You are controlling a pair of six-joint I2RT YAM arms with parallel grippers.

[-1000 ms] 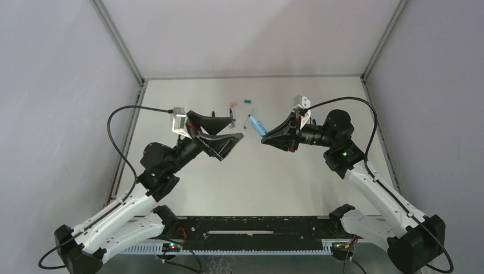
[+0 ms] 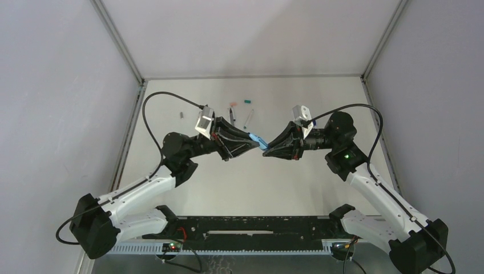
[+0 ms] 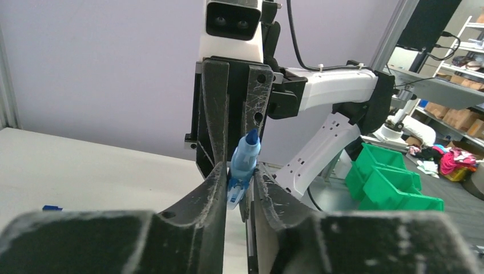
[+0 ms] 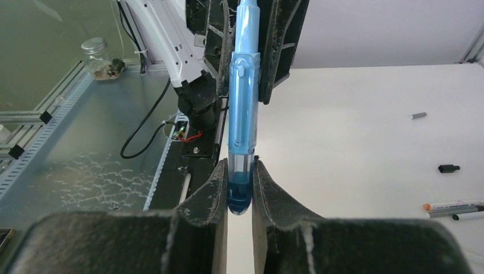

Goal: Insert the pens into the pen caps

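Note:
A light blue pen (image 2: 258, 141) is held in the air between the two arms. In the right wrist view my right gripper is shut on the light blue pen (image 4: 243, 103), near its clear, dark-blue-filled end. My left gripper's fingers (image 4: 268, 63) stand close along both sides of the pen's upper part. In the left wrist view the pen (image 3: 244, 157), with its dark blue tip, rises between the fingertips of my left gripper; whether both press on it cannot be told. Behind it stands the right gripper.
Beyond the arms on the white table lie a green cap (image 2: 247, 101), a pinkish piece (image 2: 233, 104), a pale pen (image 2: 249, 119) and a small grey cap (image 2: 181, 115). A black cap (image 4: 448, 168) and several pens (image 4: 454, 209) show at the back, left of the middle. The table's middle is clear.
My left gripper has moved right to the pen, and its fingers have drawn much closer together around it. The right gripper, holding the pen, has moved slightly toward the front.

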